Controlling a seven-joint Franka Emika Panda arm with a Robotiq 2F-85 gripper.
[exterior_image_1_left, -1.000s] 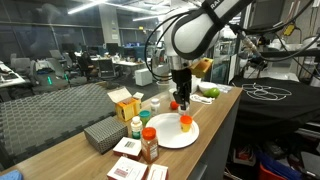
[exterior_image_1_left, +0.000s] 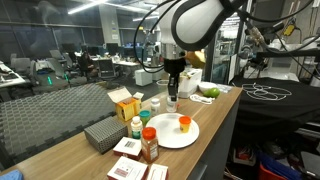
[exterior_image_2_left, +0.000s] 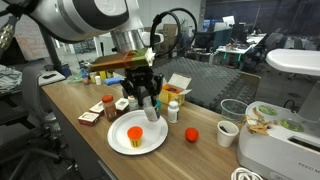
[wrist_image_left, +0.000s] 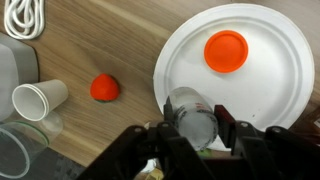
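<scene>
My gripper is shut on a small white bottle-like container (wrist_image_left: 197, 124), seen end-on between its fingers in the wrist view. Exterior view 2 shows the same pale container upright below the gripper (exterior_image_2_left: 150, 95), over the far part of the white plate (exterior_image_2_left: 122, 132). Whether its base touches the plate is unclear. On the plate stands an orange cup (exterior_image_2_left: 150, 138), apart from the held container; from above its round orange top (wrist_image_left: 226, 51) shows.
A red tomato-like ball (exterior_image_2_left: 192, 134) and a white cup (exterior_image_2_left: 228, 131) sit beside the plate. Bottles (exterior_image_1_left: 149, 145), small boxes (exterior_image_1_left: 128, 147) and a yellow carton (exterior_image_1_left: 125, 104) crowd the other side. Bare wood lies around the red ball.
In exterior view 1, the arm and gripper have shifted left, away from above the orange cup, with the pale container in the fingers. The cup and plate look unmoved.
</scene>
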